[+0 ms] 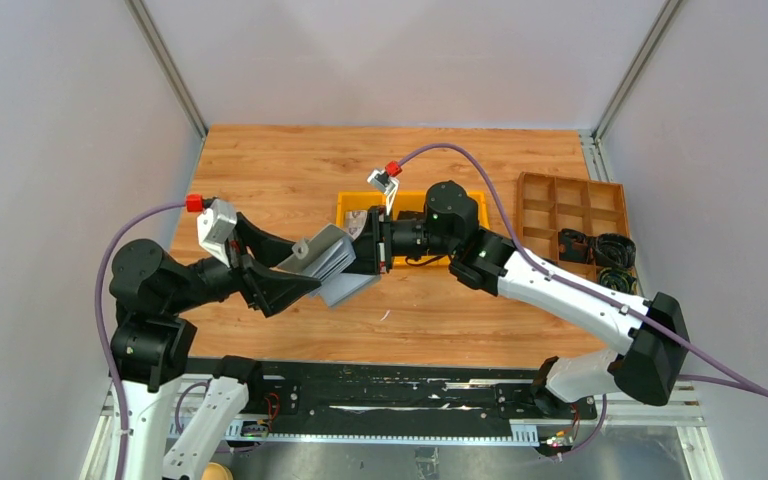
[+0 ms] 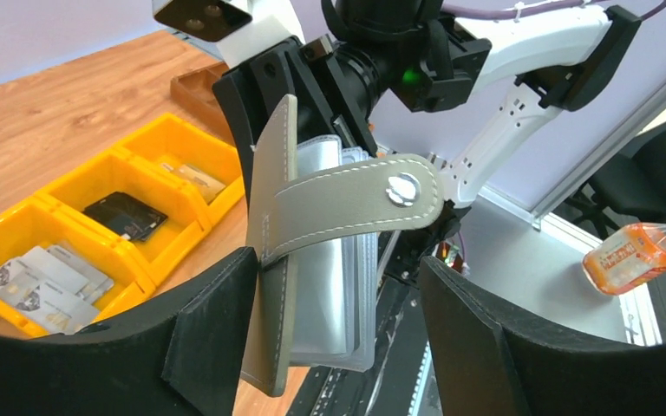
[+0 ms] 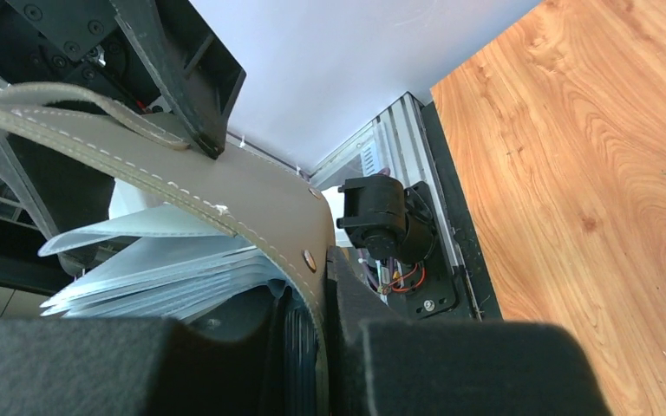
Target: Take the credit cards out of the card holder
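Observation:
The grey leather card holder [image 2: 269,217], with clear plastic sleeves [image 3: 156,277] and a strap with a snap [image 2: 347,195], is held up in mid-air. My right gripper [image 1: 360,255] is shut on it, its fingers at the bottom of the right wrist view. My left gripper stands open around the holder's strap side, one fingertip against the cover, the other apart beside the sleeves. Whether cards sit in the sleeves I cannot tell.
A yellow bin [image 2: 74,217] behind holds white cards [image 2: 43,286] and a dark item [image 2: 126,214]. A wooden compartment tray [image 1: 570,195] with cables stands at the right. The front table area is clear.

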